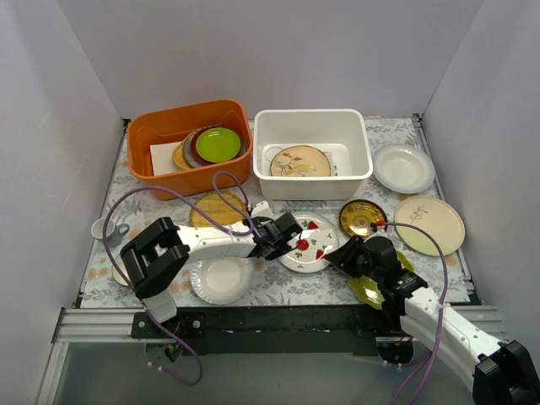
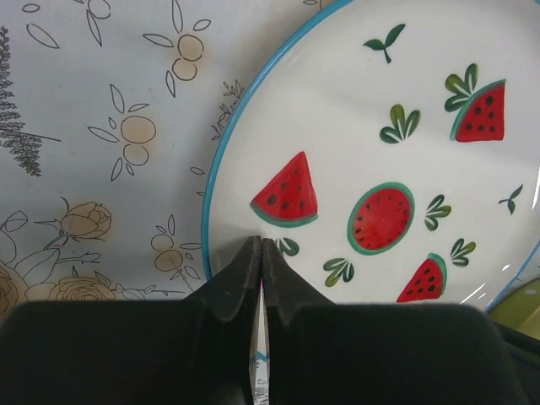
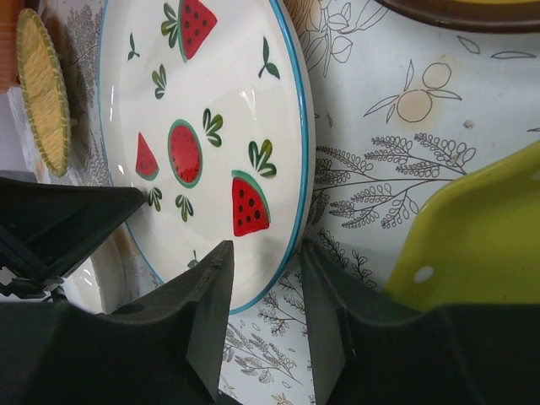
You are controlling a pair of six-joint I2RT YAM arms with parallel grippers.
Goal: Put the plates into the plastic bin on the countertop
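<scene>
The white watermelon plate (image 1: 319, 256) with a blue rim lies flat on the patterned countertop, between the two arms. My left gripper is shut with nothing between its fingers, its tips at the plate's left part in the left wrist view; the plate is outside them. In the right wrist view, my right gripper stands open, its fingers on either side of the plate's near rim. The white plastic bin (image 1: 268, 191) stands behind, with a beige flowered plate (image 1: 301, 161) inside.
An orange bin (image 1: 187, 179) holding several plates stands at the back left. Around the counter lie a yellow woven plate (image 1: 214, 207), a white plate (image 1: 221, 282), a brown-rimmed plate (image 1: 359, 217), a yellow-green plate (image 3: 483, 228), a cream plate (image 1: 432, 226), a pale plate (image 1: 404, 170) and a mug (image 1: 100, 229).
</scene>
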